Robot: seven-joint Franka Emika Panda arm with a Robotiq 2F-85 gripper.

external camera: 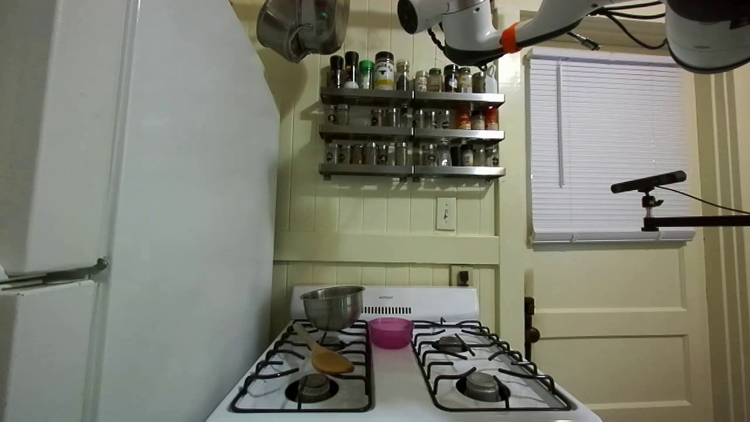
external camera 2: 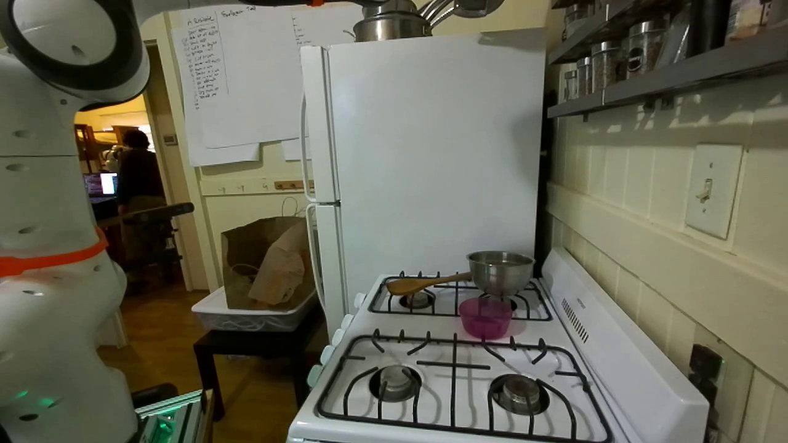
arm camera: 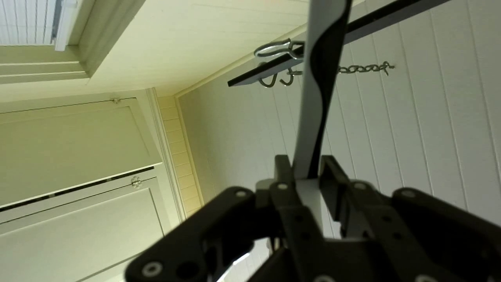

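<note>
In the wrist view my gripper is shut on a long, shiny metal strip that looks like a handle [arm camera: 315, 89]. It runs up between the fingers and out of the top of the frame, so its far end is hidden. The gripper points up toward the ceiling. Both exterior views show only parts of the arm [external camera: 474, 31], with the gripper out of frame. A steel bowl [external camera: 330, 309], a wooden spoon [external camera: 330, 361] and a pink bowl [external camera: 391, 333] rest on the stove [external camera: 394, 390].
Spice shelves [external camera: 365, 133] line the back wall, and a tall white fridge [external camera 2: 436, 162] stands beside the stove. Metal pots [external camera 2: 391, 28] sit at the fridge's top. Overhead is a dark bar [arm camera: 399, 14] with hooks [arm camera: 268, 80] and a chain. The right-hand burners are clear.
</note>
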